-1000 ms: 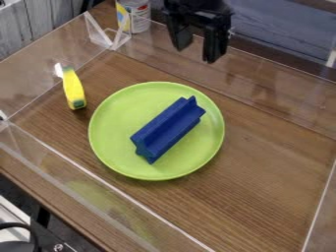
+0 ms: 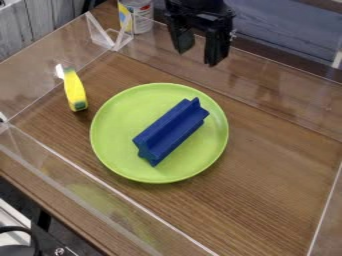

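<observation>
My black gripper [image 2: 201,45] hangs at the top centre of the camera view, open, its fingers pointing down with nothing visible between them, above and apart from everything on the table. A long blue object [image 2: 171,131] lies diagonally on a green plate [image 2: 120,150] in the middle of the wooden table. A small yellow object [image 2: 75,92] with a white top and a green end lies to the left of the plate.
A white and yellow container [image 2: 135,14] stands at the back left, behind a clear plastic piece. The wooden surface [image 2: 267,180] right of the plate is clear. Transparent walls edge the table.
My gripper has shifted slightly to the left over the last second. The plate, blue object and yellow object have not moved.
</observation>
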